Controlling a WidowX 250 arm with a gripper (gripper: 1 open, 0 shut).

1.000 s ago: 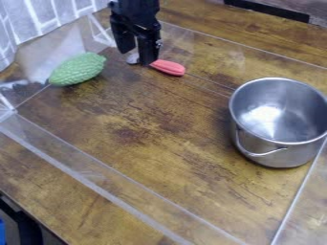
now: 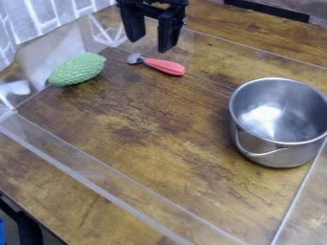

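Note:
My dark gripper (image 2: 152,31) is at the top of the view, above and behind a pink-handled utensil (image 2: 166,67) with a metal head that lies on the wooden table. The gripper is open. A green bumpy vegetable (image 2: 76,70) lies at the left. A steel pot (image 2: 278,122) stands at the right.
Clear plastic walls edge the wooden table (image 2: 141,144), with white cloth at the top left. The middle and front of the table are bare.
The gripper has moved up and back, away from the pink-handled utensil, which is now fully uncovered, and slightly to the right.

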